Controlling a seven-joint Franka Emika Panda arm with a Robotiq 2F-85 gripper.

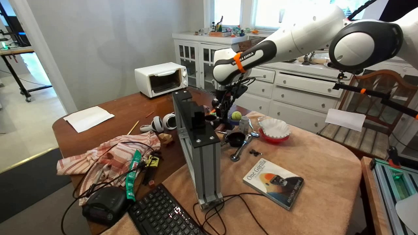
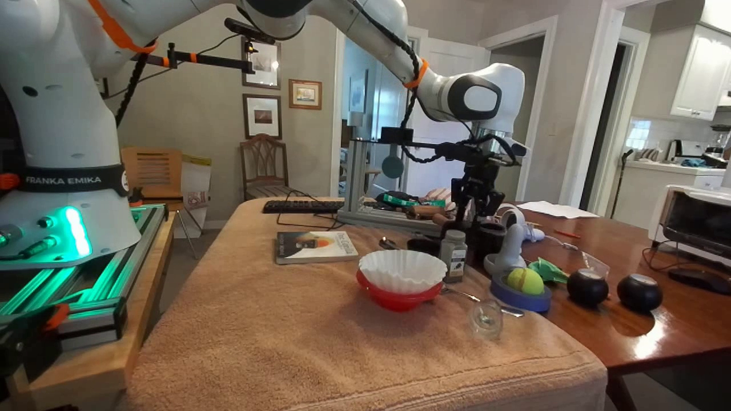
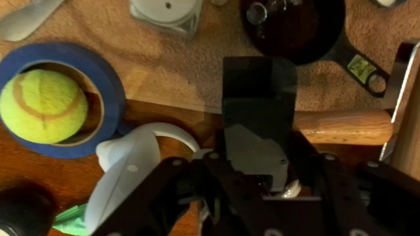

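In the second exterior view my gripper [image 2: 476, 216] points straight down at the cluttered far side of the towel. In the first exterior view, the gripper [image 1: 223, 117] shows just behind the metal frame [image 1: 209, 168]. The wrist view has a wooden-handled object between the shut fingers. A wooden handle [image 3: 346, 127] lies to its right, and a small black pan [image 3: 295, 29] rests above it in that view. Whether the held object still touches the table cannot be told.
Around the gripper are a tennis ball [image 3: 43, 106] inside a blue tape roll [image 3: 108, 74], a white controller [image 3: 122, 177] and a lidded jar [image 2: 453, 257]. A red bowl with a white paper liner [image 2: 401, 277] stands nearby. The front towel [image 2: 274, 342] is largely clear.
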